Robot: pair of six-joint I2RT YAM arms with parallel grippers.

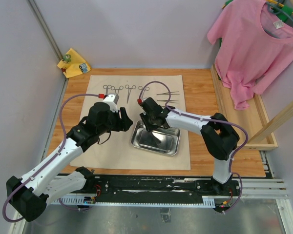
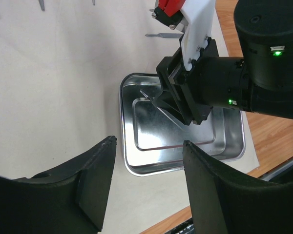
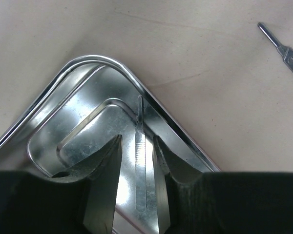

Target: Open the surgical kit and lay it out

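A steel tray (image 1: 166,148) lies on the paper sheet (image 1: 97,151); inside it is a slim scalpel handle (image 3: 140,175). My right gripper is over the tray, part open around that handle's line, its grip not visible. Scissor-like instruments (image 1: 129,89) and straight instruments (image 1: 167,93) are laid in a row at the back, one being a scalpel handle (image 3: 290,58) outside the tray. My left gripper hangs open left of the tray, nothing between its fingers.
A yellow cloth (image 1: 75,63) is at the back left. A pink shirt (image 1: 251,48) hangs over a wooden stand (image 1: 259,141) at the right. The paper's front left is clear.
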